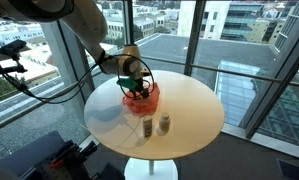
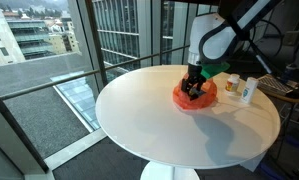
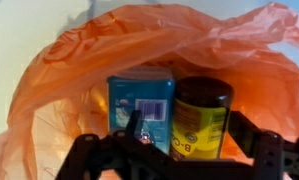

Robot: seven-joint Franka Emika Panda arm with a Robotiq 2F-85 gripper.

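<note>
A crumpled translucent red-orange plastic bag (image 1: 141, 98) lies on the table. Inside it, the wrist view shows a blue box (image 3: 141, 100) with a white barcode label and, beside it, a bottle (image 3: 201, 118) with a yellow label and dark cap. My gripper is open over the bag. Its left fingertip overlaps the box in that view, and its right one is just right of the bottle. Whether either finger touches them cannot be seen. From the second exterior view, the gripper (image 2: 196, 88) is low at the bag (image 2: 179, 99).
Two small containers stand apart from the bag on the round white table (image 1: 194, 100): a grey-brown one (image 1: 147, 127) and a pale one (image 1: 164, 122). Much of the tabletop is clear. Large windows stand behind it.
</note>
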